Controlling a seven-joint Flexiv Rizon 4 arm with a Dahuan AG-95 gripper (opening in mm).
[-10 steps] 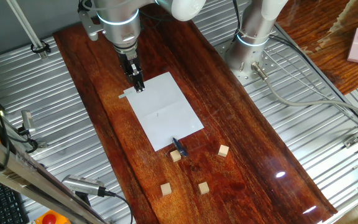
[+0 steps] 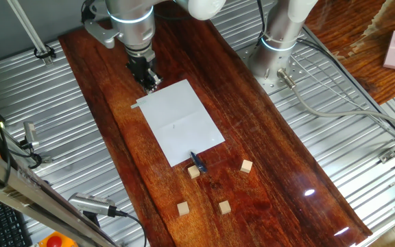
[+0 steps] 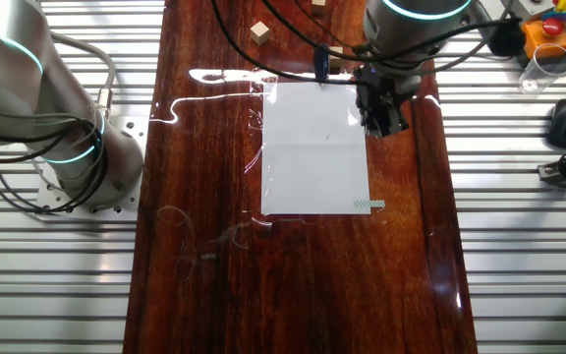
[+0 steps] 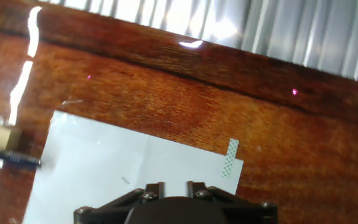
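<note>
A white sheet of paper (image 2: 180,123) lies on the brown wooden table, with a small mark on it and a patterned strip of tape (image 4: 230,158) at one corner. My gripper (image 2: 153,89) is above the table by the sheet's taped end. Its fingertips stand a little apart in the wrist view, with paper visible between them and nothing held. At the sheet's opposite end lies a dark pen (image 2: 197,162), touching or very close to a small wooden cube (image 2: 194,172); one pen end overlaps the paper edge.
More wooden cubes sit beyond the pen: one to the right (image 2: 246,166), two others (image 2: 183,208) farther from the sheet. The robot's base (image 2: 269,58) stands beside the table. Bare wood flanks the paper.
My gripper has shifted slightly and turned or tilted, its fingertips moving off the paper's end toward the back in exterior view 1. Paper, pen and cubes have stayed put.
</note>
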